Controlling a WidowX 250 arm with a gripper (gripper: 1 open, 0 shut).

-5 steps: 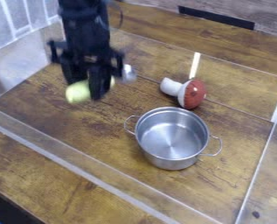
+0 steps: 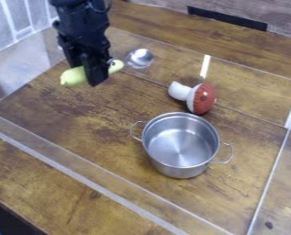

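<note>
The black gripper [image 2: 94, 70] is at the upper left, raised over the wooden table and shut on a pale yellow-green object [image 2: 74, 76], roughly oblong, partly covered by the fingers. A steel pot [image 2: 180, 144] with two side handles stands right of centre, below and to the right of the gripper. Behind the pot lies a white and red-brown object [image 2: 199, 99]. A small shiny metal item [image 2: 140, 58] sits just right of the gripper toward the back.
The wooden table [image 2: 86, 156] is clear at the front left and at the right. Pale strips run along its sides. A short white strip [image 2: 204, 67] is at the back, behind the red-and-white object.
The gripper has moved up and left, away from the pot, carrying the yellow-green object. The pot and red-and-white object have stayed in place.
</note>
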